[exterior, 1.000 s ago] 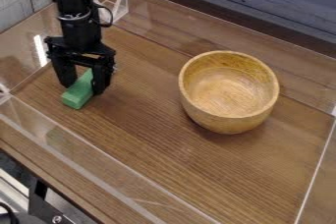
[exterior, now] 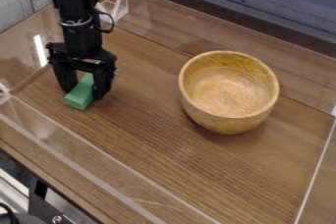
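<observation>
A small green object [exterior: 81, 98] lies on the wooden tabletop at the left of the view. The black gripper [exterior: 83, 76] is lowered over it from the top left, its fingers around the green object's upper part. Whether the fingers press on the object cannot be made out.
A large yellow bowl [exterior: 229, 90] stands on the right of the table [exterior: 197, 169]. The middle and front of the table are clear. A pale border runs along the table's edges, with a dark blue surface [exterior: 276, 2] beyond at the back right.
The gripper has shifted slightly down over the green object, and the object appears a little more covered by it. The bowl has not moved.
</observation>
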